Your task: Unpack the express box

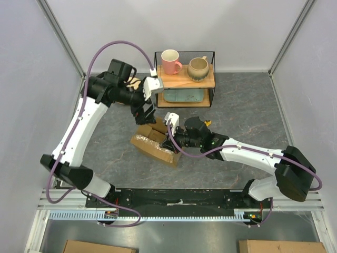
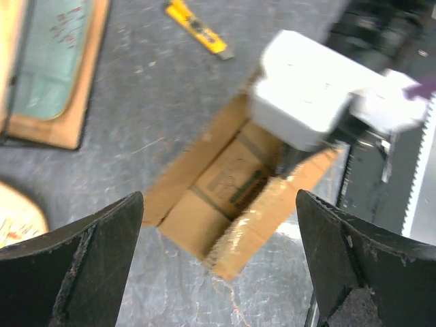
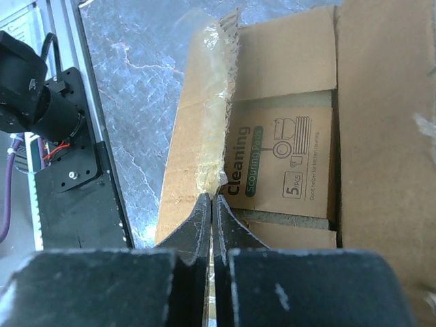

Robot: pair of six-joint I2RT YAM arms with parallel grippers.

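Observation:
The open cardboard express box point(image 1: 152, 153) lies on the grey table, a smaller "Cleaning Scouring Pads" carton point(image 3: 279, 157) visible inside. My right gripper is shut on or against the taped edge of a box flap point(image 3: 187, 150); whether the flap is between its fingertips is hard to tell. My left gripper point(image 1: 143, 113) is raised above the box's upper left, open in the left wrist view point(image 2: 218, 259) with nothing between its fingers.
A yellow box cutter point(image 2: 197, 28) lies right of the box, partly hidden from above. The rack point(image 1: 184, 79) with mugs and a tray stands behind, beside a plate. The table's right side is clear.

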